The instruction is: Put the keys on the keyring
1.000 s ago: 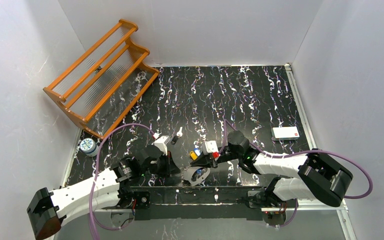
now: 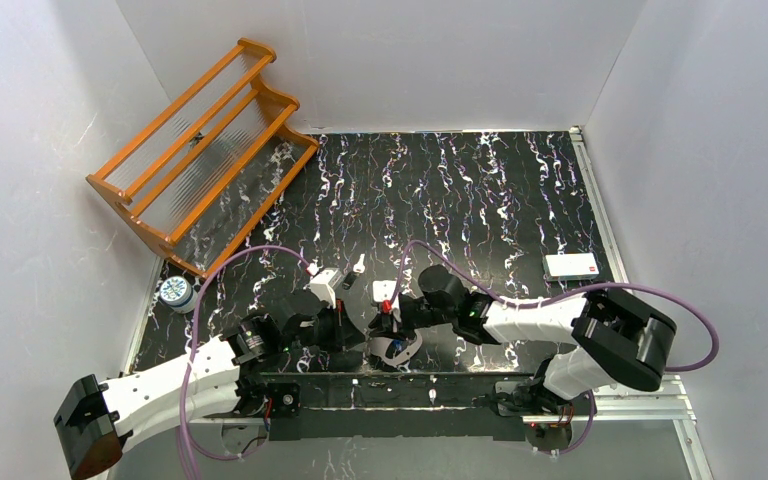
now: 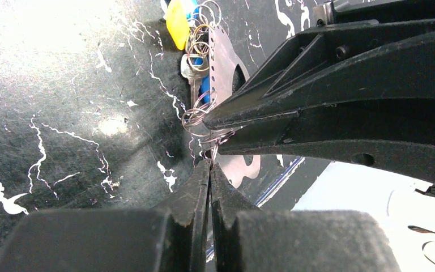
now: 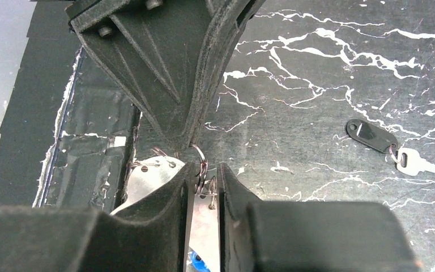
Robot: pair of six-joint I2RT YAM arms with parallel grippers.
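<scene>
A flat metal plate with holes [image 3: 226, 62] carries several copper-coloured rings [image 3: 198, 45] along its edge. Beside it in the left wrist view are a silver key [image 3: 193, 73], a yellow piece [image 3: 178, 24] and a blue piece [image 3: 205, 85]. My left gripper is shut on a thin copper ring [image 4: 202, 170], which juts from its tips in the right wrist view. Around that ring, my right gripper stands part open, one finger on either side. Whether its pads touch the ring I cannot tell.
A separate key [image 4: 416, 162] with a black tag [image 4: 372, 135] lies apart on the dark marbled table. A wooden rack [image 2: 210, 150] stands at the back left, a round tin [image 2: 177, 292] at the left edge, and a white box [image 2: 570, 267] at the right. The table's back middle is clear.
My right gripper has moved left and slightly toward the front, over the plate and up to the left gripper's tips. The left arm stays put.
</scene>
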